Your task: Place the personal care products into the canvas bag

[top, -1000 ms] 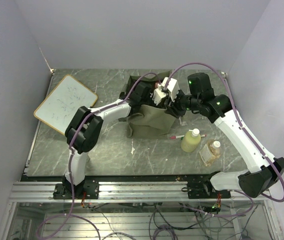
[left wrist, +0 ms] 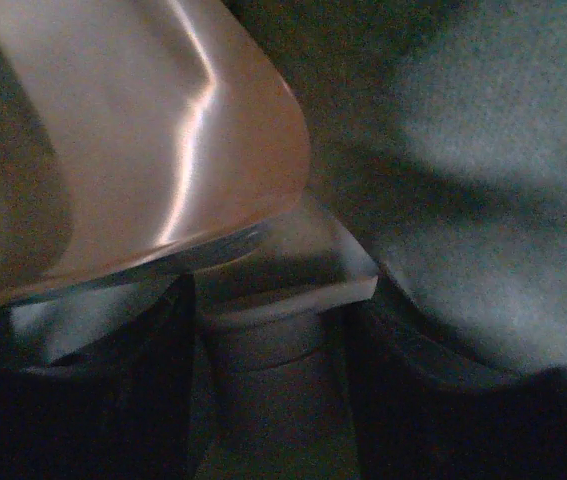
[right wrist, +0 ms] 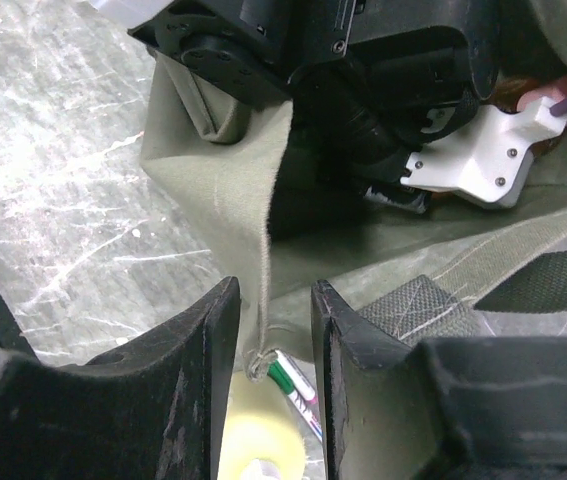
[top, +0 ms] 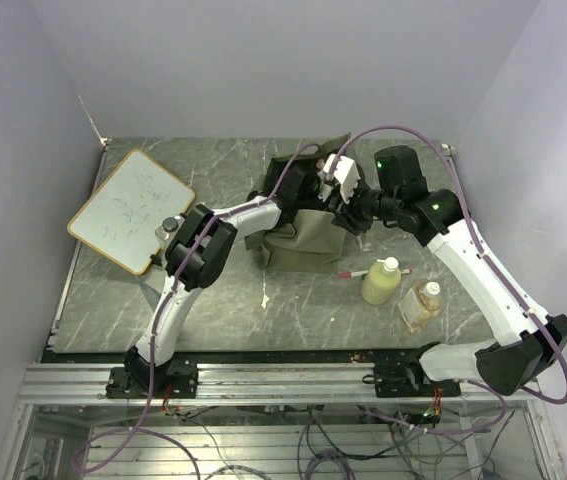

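Observation:
The olive canvas bag (top: 303, 245) stands open in the middle of the table; my left gripper is down inside it, largely hidden in the top view. In the dim left wrist view, a copper-shiny product (left wrist: 133, 130) lies above my left gripper, and a dark cylindrical item sits between its fingers; grip unclear. My right gripper is at the bag's near-right edge, with the fabric (right wrist: 213, 190) close at its fingertips; whether it grips that is unclear. A pale yellow bottle (top: 381, 285) and an amber bottle (top: 419, 307) stand on the right.
Pink and green markers (top: 353, 274) lie beside the yellow bottle. A white board (top: 128, 210) lies at the left, with items partly under the left arm near it. The front middle of the table (top: 283, 325) is clear.
Since a second ago my left arm has shifted slightly rightward and toward the back, and the bag has deformed around it. My right arm is nearly still.

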